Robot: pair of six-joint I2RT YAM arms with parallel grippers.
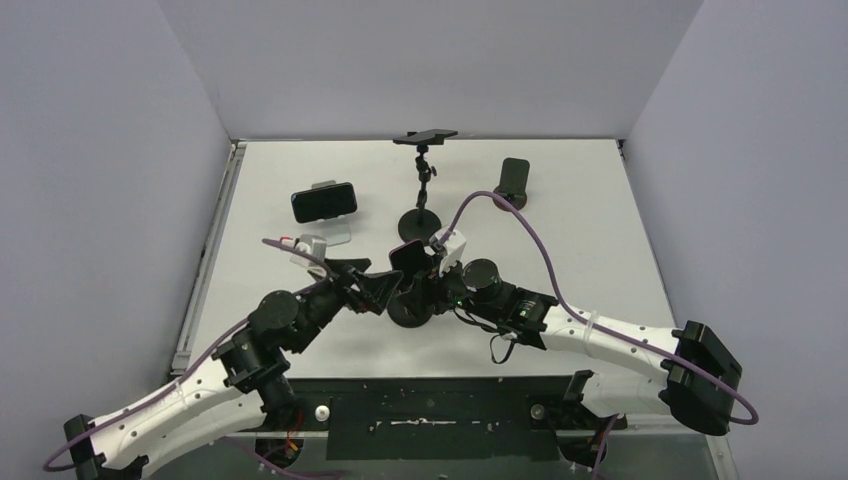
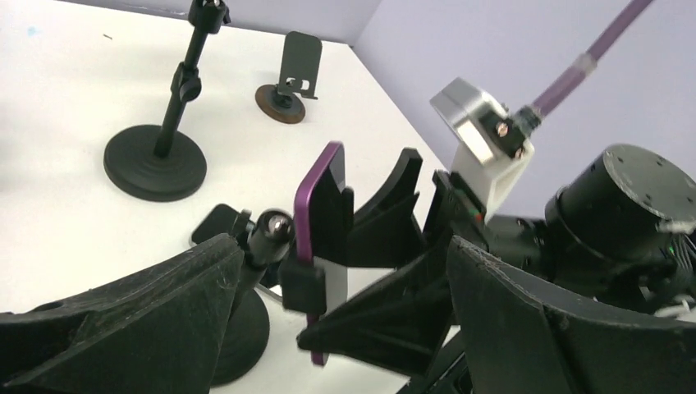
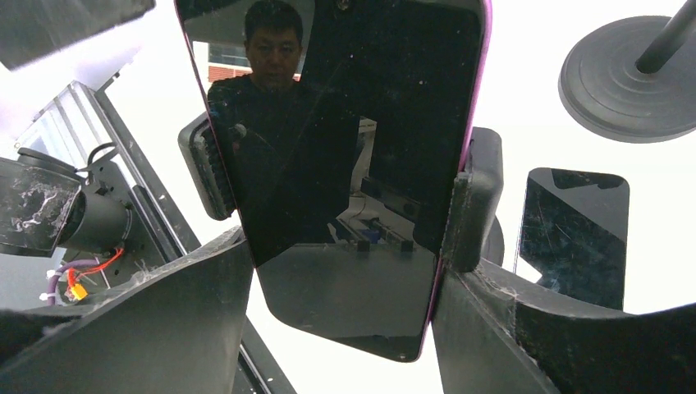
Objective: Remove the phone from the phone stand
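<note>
A dark phone [image 3: 345,164] with a purple edge stands upright, slightly tilted. My right gripper is shut on it, with one of its pads [image 3: 472,197] against a side edge. In the left wrist view, the black stand [image 2: 271,230] has its head close beside the phone [image 2: 305,209]; whether they touch I cannot tell. Most of this stand is hidden behind the phone in the right wrist view. My left gripper is open, nothing between its fingers, facing the phone and stand from the left.
Beneath the right gripper, a dark phone-like slab [image 3: 574,238] lies flat. Behind are a tall black stand [image 1: 420,222], a silver stand bearing a phone [image 1: 324,203] and an empty brown-based stand [image 1: 514,180]. Free tabletop [image 1: 570,250] lies to the right.
</note>
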